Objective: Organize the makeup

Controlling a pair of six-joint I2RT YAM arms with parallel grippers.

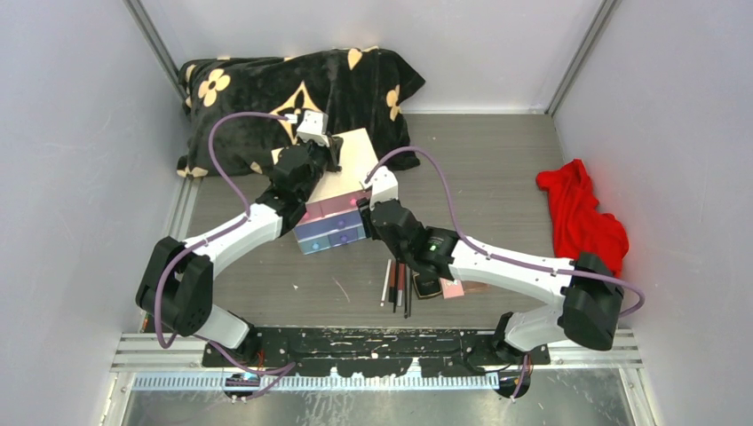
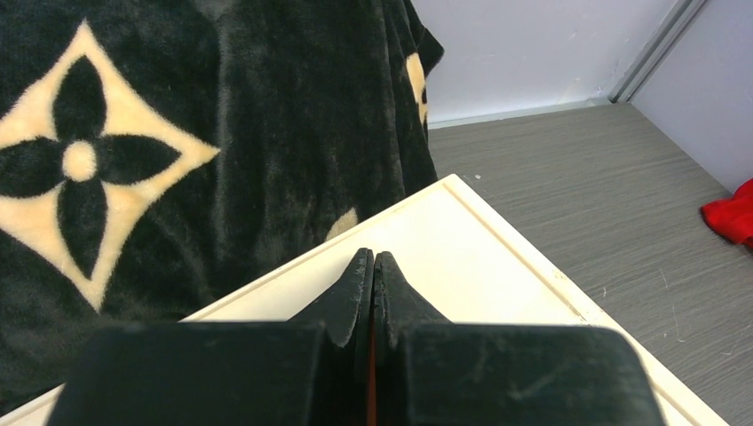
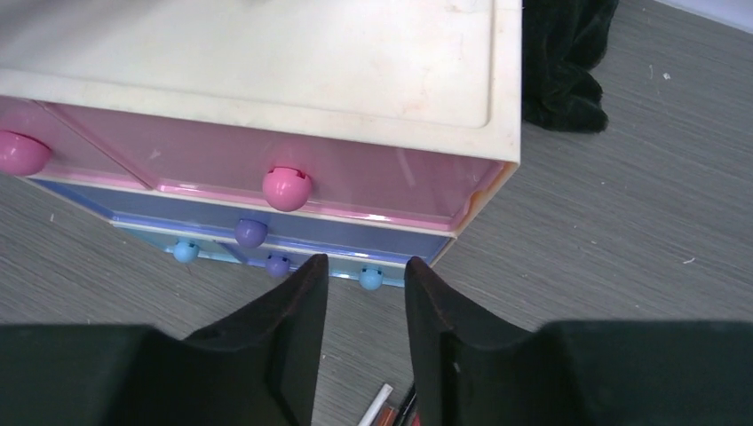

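A drawer organizer with cream top (image 1: 351,151), pink (image 3: 373,177) and blue (image 3: 346,229) drawers with round knobs stands centre-left in the top view. My left gripper is shut, resting at or over the top, with a sliver of reddish colour low between its fingers, unclear what. My right gripper is open in front of the drawers, nothing between its fingers. Makeup pencils (image 1: 395,288), a black compact (image 1: 426,287) and pink palette (image 1: 451,289) lie on the floor below the right arm.
A dark patterned cushion (image 1: 231,115) lies behind the organizer. A red cloth (image 1: 577,204) lies at the right. The grey floor at back right and front left is largely clear.
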